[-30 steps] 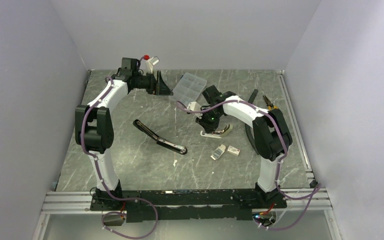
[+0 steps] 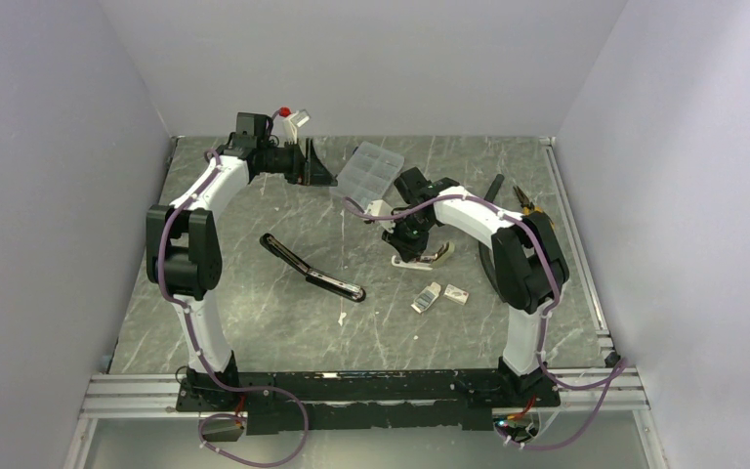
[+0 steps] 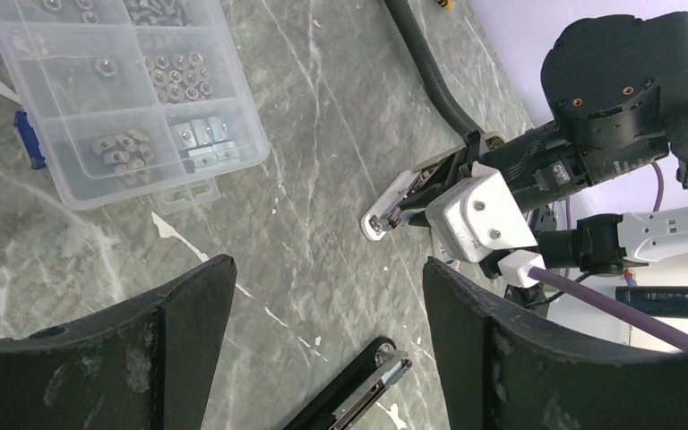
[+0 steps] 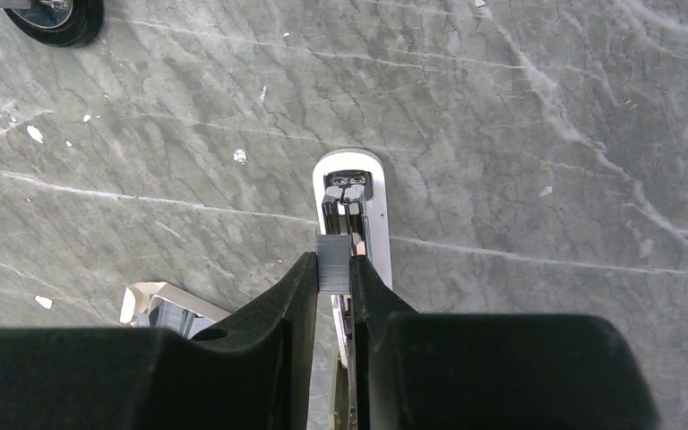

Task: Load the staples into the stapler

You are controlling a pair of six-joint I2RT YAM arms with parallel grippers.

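Note:
In the right wrist view, a small grey strip of staples [image 4: 333, 279] is pinched between the fingertips of my right gripper. It hangs over the slot of a white-based stapler [image 4: 378, 210], hiding part of the channel; I cannot tell whether it touches. The same stapler [image 2: 410, 264] lies below the right hand in the top view. My left gripper stands open and empty at the back left, its fingers wide apart beside the parts box. A long black stapler [image 2: 332, 284] lies unfolded at the middle left of the table.
A clear compartment box [image 2: 369, 174] with small hardware sits at the back. Two small boxes, one open staple box [image 2: 427, 297] and one white box [image 2: 456, 294], lie in front of the white stapler. Pliers [image 2: 523, 201] and a black hose [image 2: 493, 188] are at right.
Hardly anything differs in the top view. Both arms keep nearly the same pose, the right hand over the white stapler; the boxes and black stapler stay put.

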